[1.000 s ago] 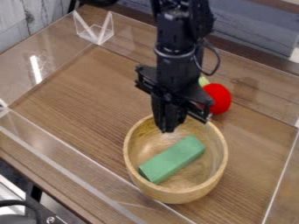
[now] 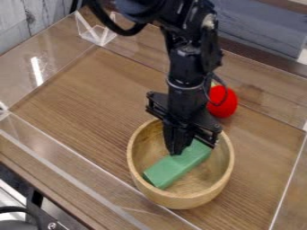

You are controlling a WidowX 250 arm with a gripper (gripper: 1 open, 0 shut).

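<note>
My black gripper (image 2: 180, 130) hangs over a cream round bowl (image 2: 180, 197), its fingertips above the bowl's back half. It looks shut, and I see nothing held between its fingers. A green oblong object (image 2: 174, 169) lies tilted diagonally inside the bowl, its far part partly behind the gripper. A red round object (image 2: 223, 101) sits on the table behind the bowl on the right, partly hidden by the arm.
The wooden table (image 2: 84, 117) is clear to the left of the bowl. Light rails or edges run along the left and back. Some table is free at the right.
The arm and gripper have shifted slightly over the past second, staying above the bowl. The green object remains in the bowl.
</note>
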